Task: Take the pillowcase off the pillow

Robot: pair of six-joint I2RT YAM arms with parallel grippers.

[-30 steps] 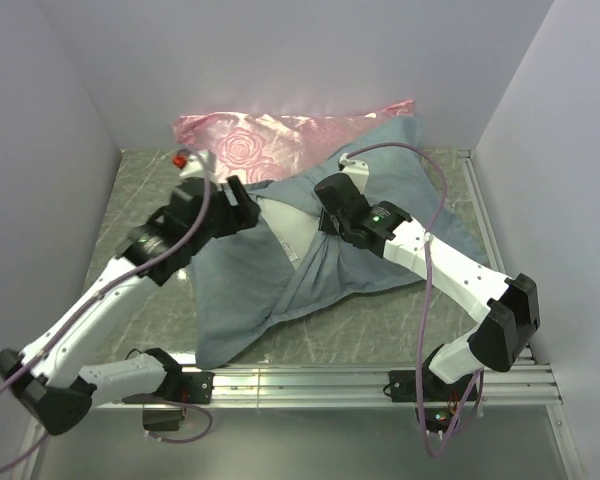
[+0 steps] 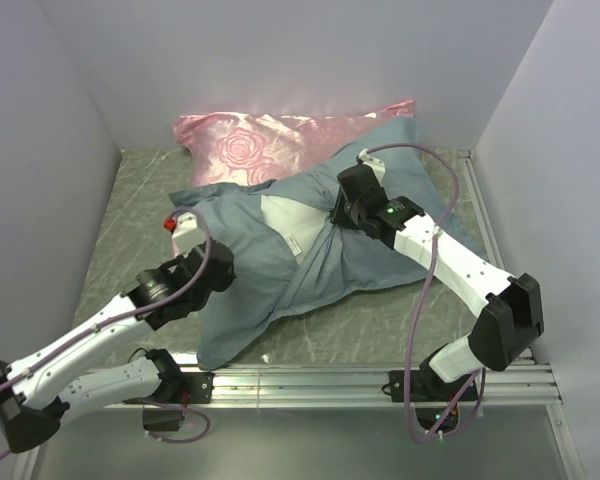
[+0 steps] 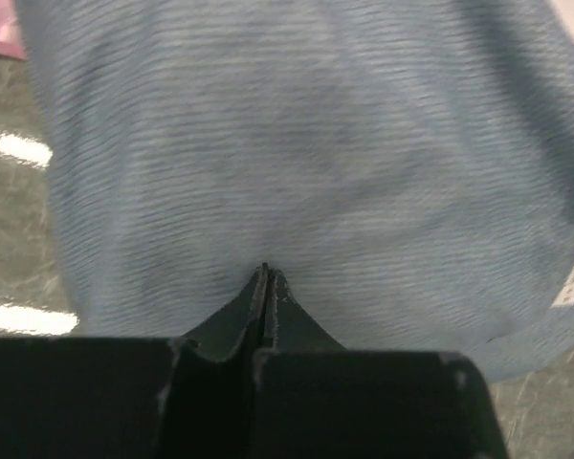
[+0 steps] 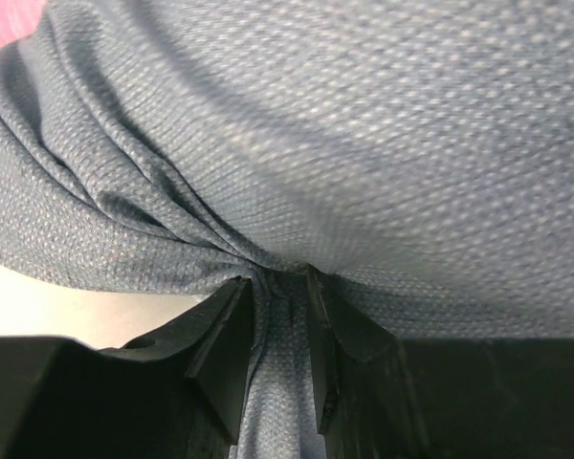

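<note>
The grey-blue pillowcase point(image 2: 245, 265) lies bunched across the table in the top view, with the white pillow point(image 2: 292, 222) showing through its opening and a small label on it. My left gripper is shut above the left part of the cloth, its fingertips meeting with no fabric between them. At the opening's right edge, my right gripper is shut on a gathered fold of the pillowcase. In the right wrist view this fold runs between the fingers, and the pale pillow surface point(image 4: 67, 308) shows at left.
A pink satin pillow point(image 2: 280, 142) with a rose pattern lies behind, partly under the grey cloth. Bare marbled tabletop point(image 2: 130, 230) shows at left and along the front. Grey walls enclose the sides and back; a metal rail point(image 2: 300, 385) runs along the front.
My left gripper closed and moved left and toward the front, away from the opening, with the cloth staying behind. The right gripper, keeping its fold, shifted slightly right.
</note>
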